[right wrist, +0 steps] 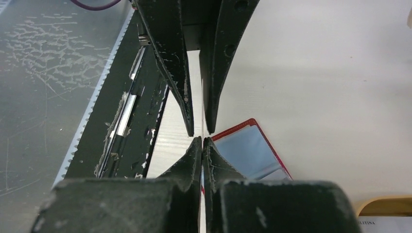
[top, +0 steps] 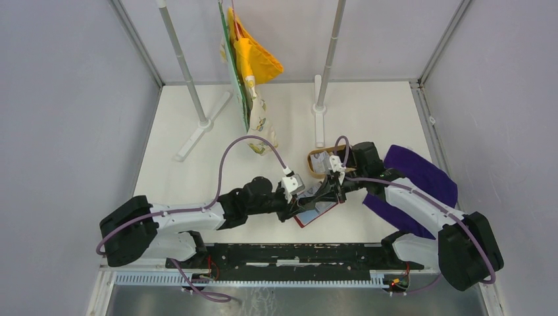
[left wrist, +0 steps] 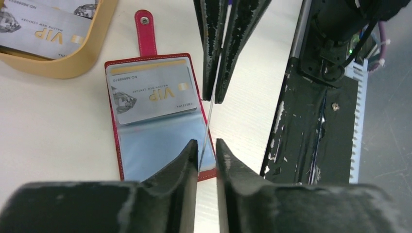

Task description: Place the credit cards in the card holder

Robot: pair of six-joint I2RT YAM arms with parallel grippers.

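A card (left wrist: 209, 116), seen edge-on as a thin white line, stands upright between the two grippers. My right gripper is shut on it. Around the card's other end is my left gripper, its fingers parted with a gap beside the card. Below lies the open card holder (left wrist: 153, 148), red-edged with pale blue pockets and a snap strap. A silver VIP card (left wrist: 150, 92) sits in its upper part, above an empty-looking lower pocket. In the top view both grippers hide much of the holder.
A tan oval tray (left wrist: 80, 63) with more silver VIP cards (left wrist: 51, 31) stands just behind the holder. To the right lies a purple cloth (top: 421, 174). Hanging cloths (top: 253, 62) and a white stand foot (top: 320, 125) are farther back. The table's left side is clear.
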